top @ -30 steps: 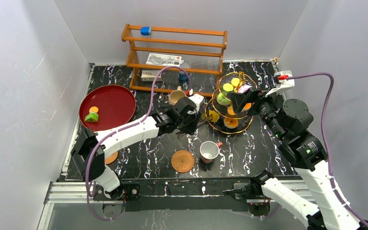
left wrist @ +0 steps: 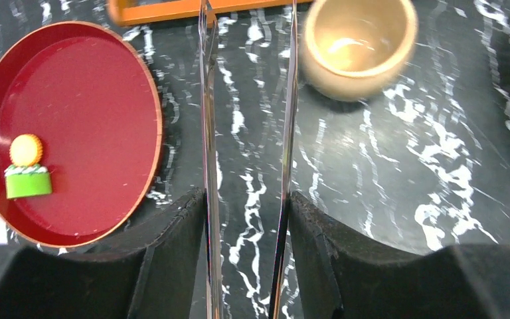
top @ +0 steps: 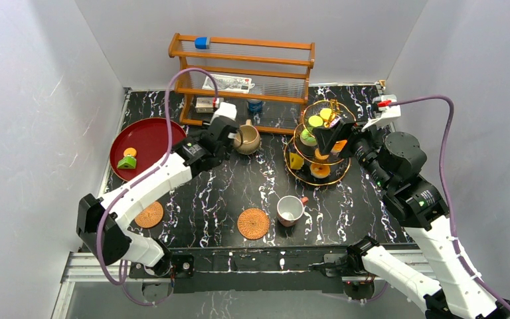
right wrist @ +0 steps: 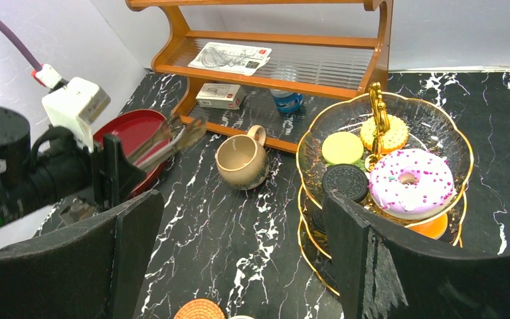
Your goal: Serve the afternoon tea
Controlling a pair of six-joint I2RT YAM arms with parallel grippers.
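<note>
My left gripper is part open, its metal blades empty over the counter, left of the tan mug. The red tray holds an orange biscuit and a green-topped piece. My right gripper is open beside the gold-rimmed tiered stand, which holds a pink sprinkled donut, a dark cookie and other treats. A white mug with a red handle stands at the front.
Woven coasters lie near the front. The wooden rack at the back holds boxes and a blue-labelled container. A tan mug stands on the counter between tray and stand.
My left arm has moved left and back, away from the stand toward the tray side. My right arm has shifted slightly.
</note>
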